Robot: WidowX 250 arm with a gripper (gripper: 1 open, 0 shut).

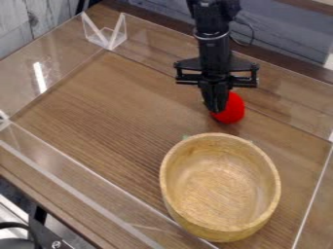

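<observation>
My gripper [217, 97] is in the upper middle of the camera view, just left of and over a red round object [228, 112]. The red object is partly hidden behind the gripper's fingers, so whether they touch it is hard to tell. The fingers appear close together, with nothing clearly visible between them. A large pale yellow bowl [219, 225] stands at the lower right on the wooden table [92, 126].
A clear V-shaped plastic piece [104, 29] stands at the top left. The left and middle of the table are otherwise clear. A dark cable lies at the bottom left corner.
</observation>
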